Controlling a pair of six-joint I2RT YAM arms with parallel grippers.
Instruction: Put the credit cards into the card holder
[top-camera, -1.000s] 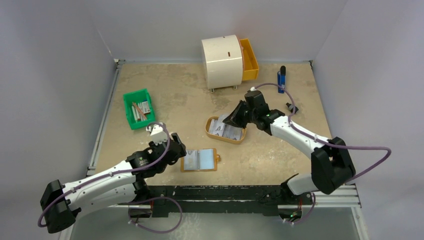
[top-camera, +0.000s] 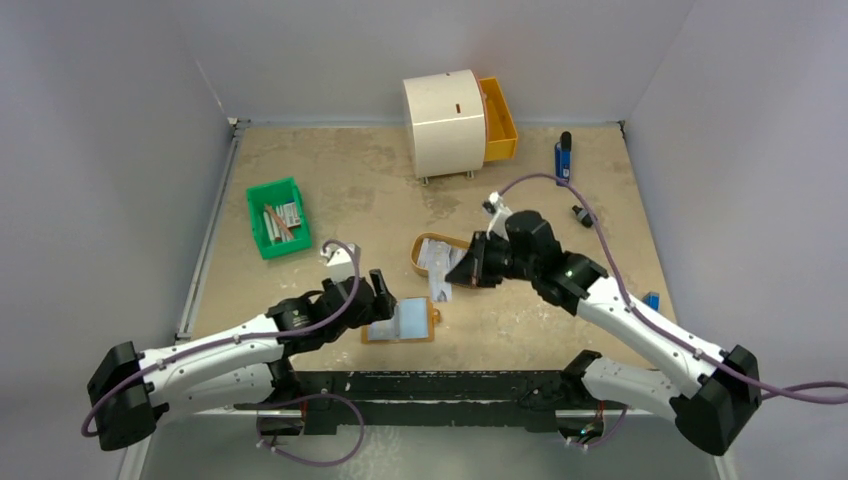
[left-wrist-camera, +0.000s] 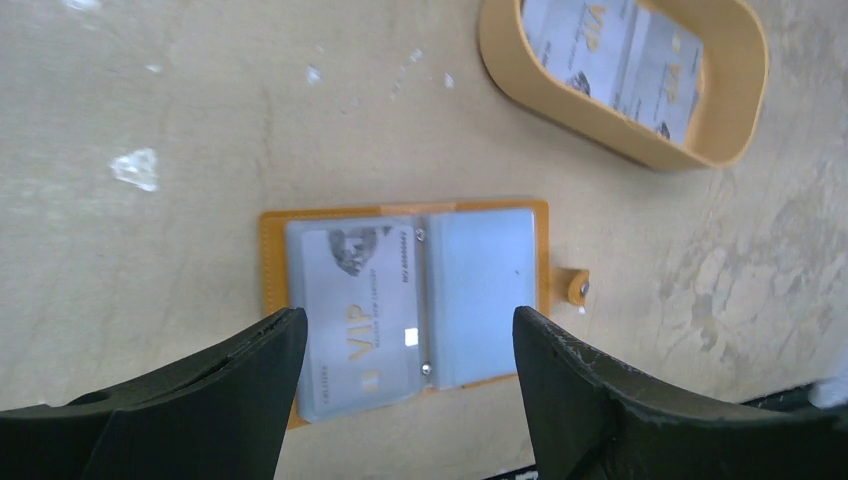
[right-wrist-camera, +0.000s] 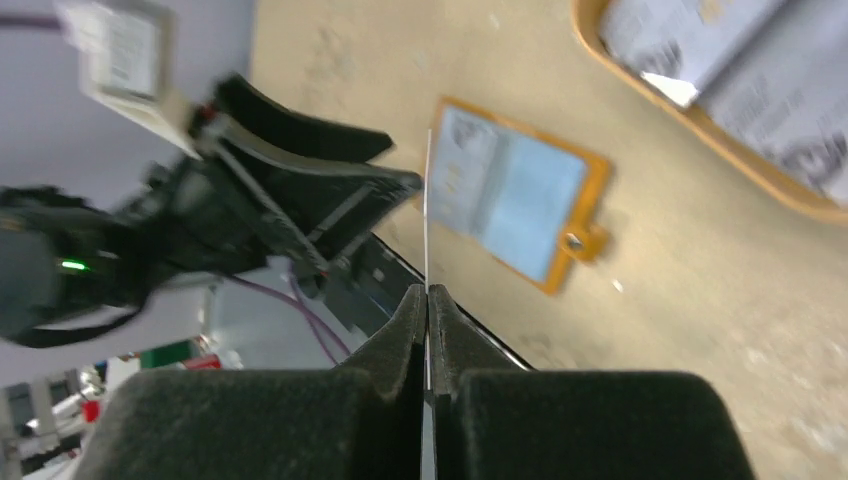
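The open card holder (left-wrist-camera: 480, 290) lies at the front centre, a VIP card (left-wrist-camera: 355, 330) in its left side. Behind it, an oval tan box (left-wrist-camera: 560, 95) contains more grey cards (left-wrist-camera: 660, 75). My right gripper (top-camera: 455, 275) is shut on a pale card (top-camera: 440, 288), raised near the box's front; in the right wrist view the card (right-wrist-camera: 428, 210) is seen edge-on between the fingertips. My left gripper (top-camera: 376, 290) is open above the holder's left side, nothing between its fingers.
A green crate (top-camera: 255, 225) with assorted items is at the left, a white rounded box (top-camera: 440, 125) with a yellow tray at the back. Blue-and-black objects (top-camera: 562, 160) lie at the right. The two grippers are close together over the centre.
My right gripper has moved down toward the front, bringing a card out over the box's front rim. My left gripper has moved right, closer to the holder and the right gripper.
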